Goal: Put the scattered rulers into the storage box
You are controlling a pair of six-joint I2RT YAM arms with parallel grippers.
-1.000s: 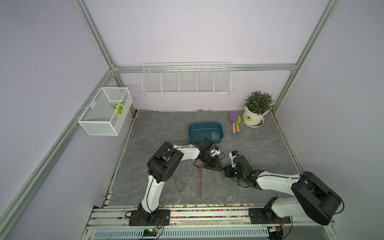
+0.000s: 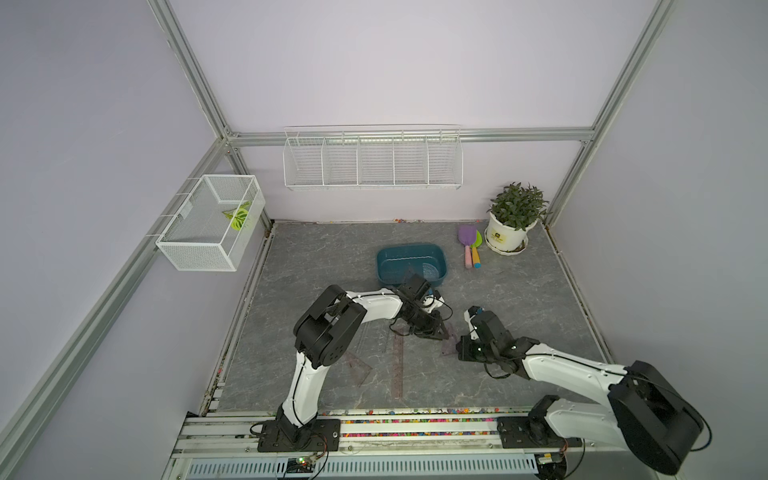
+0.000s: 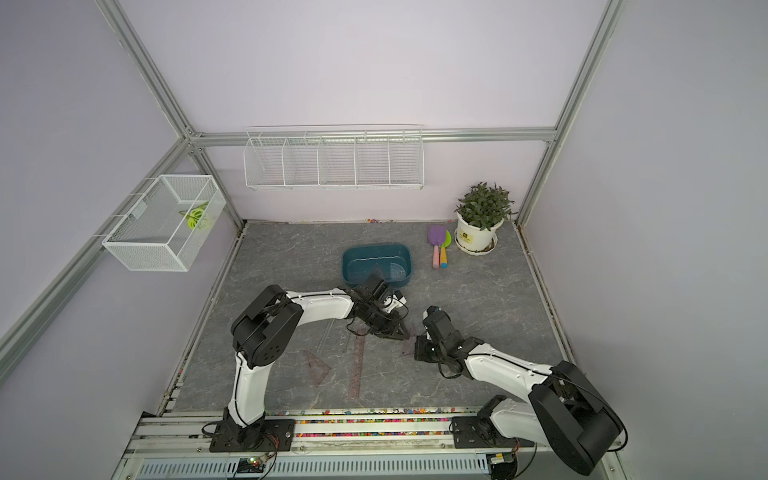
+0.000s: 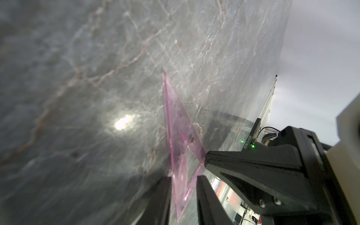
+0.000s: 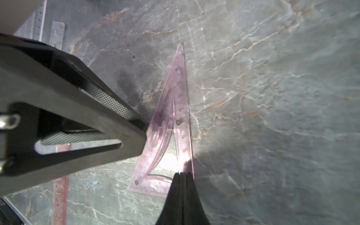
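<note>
A pink set square [image 5: 183,97] lies between my two grippers. My left gripper is part open, with the set square's lower corner showing between its fingers. My right gripper is shut, its tips at the set square's lower edge; whether that thin edge is between them is hidden. The left gripper's tip is close to the opposite long edge in the right wrist view. A long reddish ruler [image 2: 397,368] and another set square [image 2: 358,369] lie on the table. The blue-green storage box [image 3: 345,265] stands behind, a clear ruler-like piece [image 3: 395,273] inside.
Clear rulers [image 5: 57,33] lie beyond the left gripper in the right wrist view. Two coloured tools [image 2: 468,248] and a potted plant [image 2: 512,216] stand at the back right. The table's right side is open.
My right gripper has moved a little to the right, away from the left one, and the pink set square now shows in the gap. The left arm has barely shifted.
</note>
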